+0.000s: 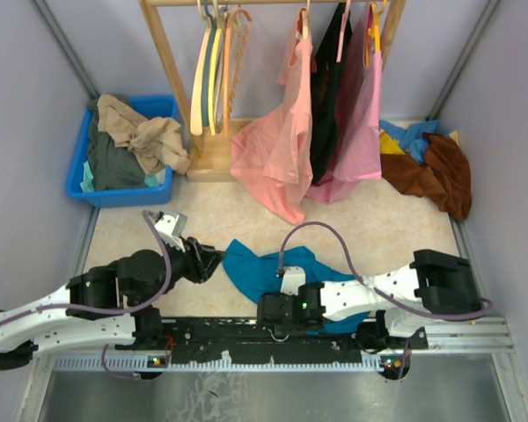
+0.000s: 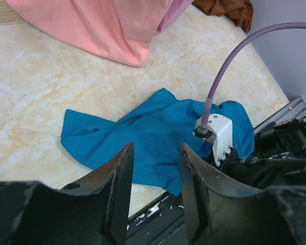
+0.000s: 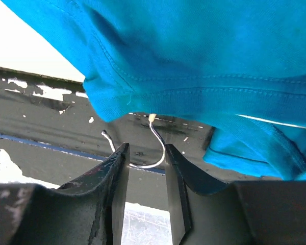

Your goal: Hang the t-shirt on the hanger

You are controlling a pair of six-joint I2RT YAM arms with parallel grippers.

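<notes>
The blue t-shirt [image 1: 246,266] lies spread near the table's front edge, partly covered by my right arm in the top view. From its neckline a white hanger hook [image 3: 160,140] sticks out over the dark front rail; the rest of that hanger is hidden by the cloth. My right gripper is over the hook with its fingers apart, the hook's curve showing in and just beyond the gap, not gripped. Off the shirt's left side, my left gripper stands open with nothing between its fingers.
A wooden rack at the back carries empty hangers [image 1: 213,79] and hung clothes, including a salmon shirt [image 1: 277,145]. A blue bin [image 1: 114,198] of clothes is at left; a brown cloth [image 1: 436,176] lies at right. Bare table shows left of the shirt.
</notes>
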